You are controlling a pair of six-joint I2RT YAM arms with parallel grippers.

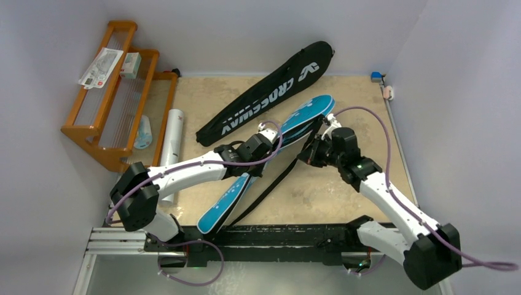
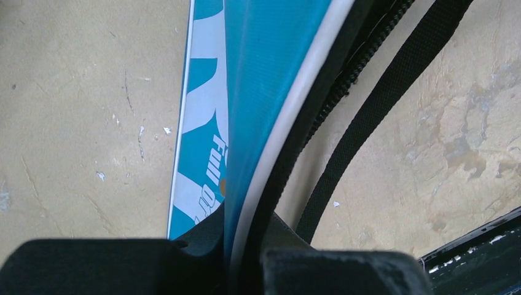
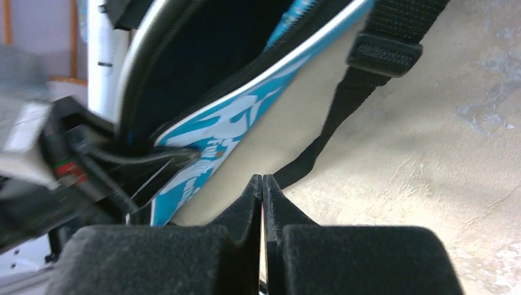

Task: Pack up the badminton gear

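Observation:
A blue racket bag (image 1: 222, 206) with white and black edging lies diagonally across the table. Its zipped side gapes in the right wrist view, showing a dark inside (image 3: 212, 58). My left gripper is shut on the bag's edge near the middle, the blue and white fabric pinched between its fingers. My right gripper is shut with nothing visible between its fingertips, beside the bag's upper right part. The black shoulder strap (image 2: 362, 129) runs along the bag's right side, with a buckle (image 3: 385, 54) close to the right gripper. Whatever the bag holds is hidden.
A black Crossway racket bag (image 1: 267, 92) lies behind the blue one. On the left stand a wooden rack (image 1: 120, 98) and a white tube (image 1: 172, 138). The table's right part is bare. A black rail (image 1: 276, 236) borders the front.

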